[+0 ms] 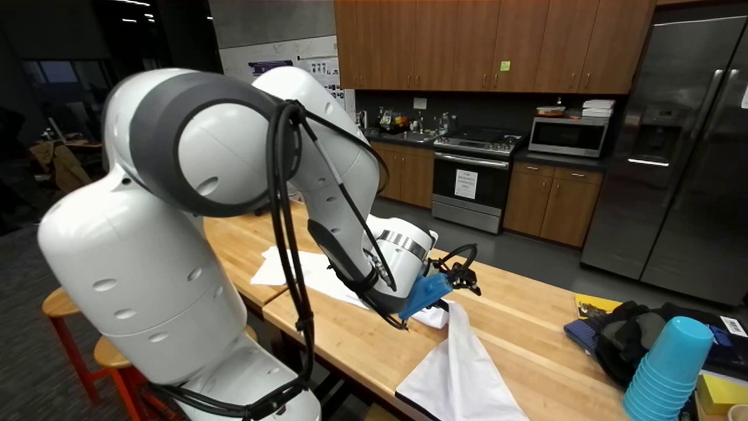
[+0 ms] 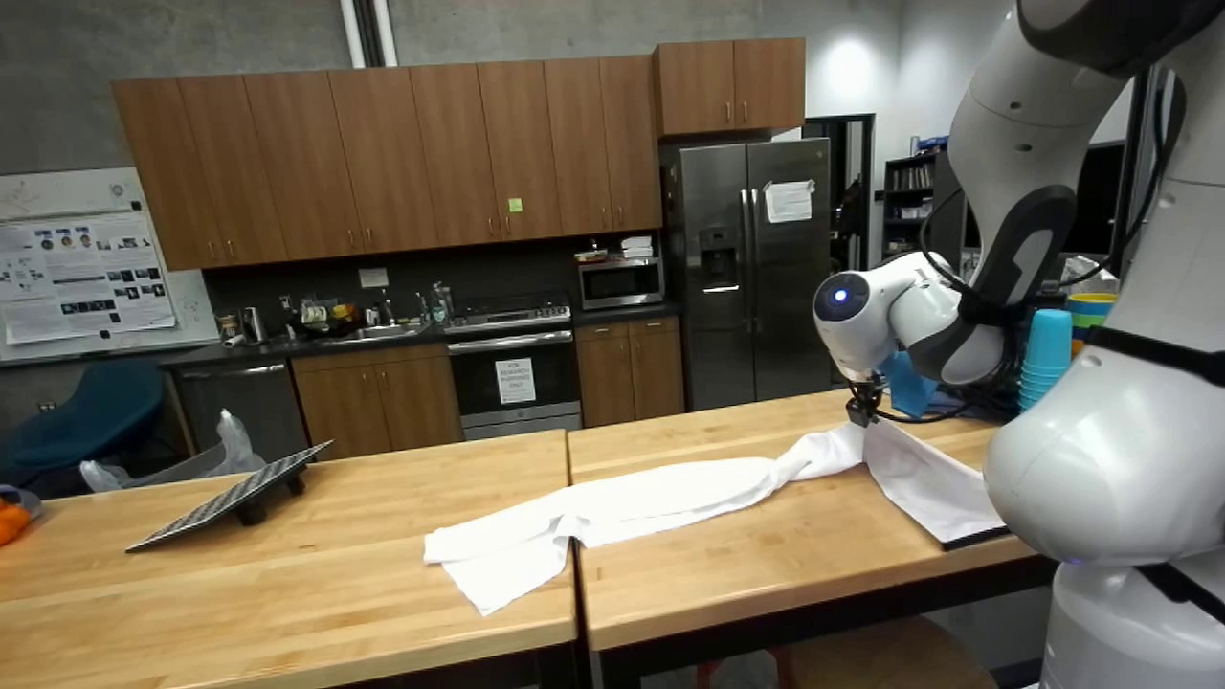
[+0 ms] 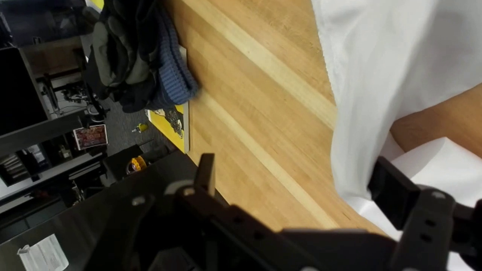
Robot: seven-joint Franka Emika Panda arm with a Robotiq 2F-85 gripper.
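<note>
A long white cloth [image 2: 666, 494] stretches across the two wooden tables, twisted and bunched toward its right part. A dark-edged flap of the cloth [image 1: 459, 368] spreads by the near table edge in exterior view 1. My gripper is open, with bare tabletop showing between its widely spaced fingers. In the wrist view, the right finger [image 3: 394, 194] meets or overlaps a raised fold of the cloth [image 3: 361, 113]; whether they touch is unclear. Exterior view 2 places the gripper [image 2: 863, 408] right at the cloth's bunched part.
Stacked blue cups [image 1: 666, 372], dark gloves [image 1: 624, 333] and a yellow item [image 1: 594, 305] crowd the table's right end. A tilted dark panel [image 2: 235, 500] stands on the left table. Bare wood [image 1: 519, 302] lies between the cloth and the gloves.
</note>
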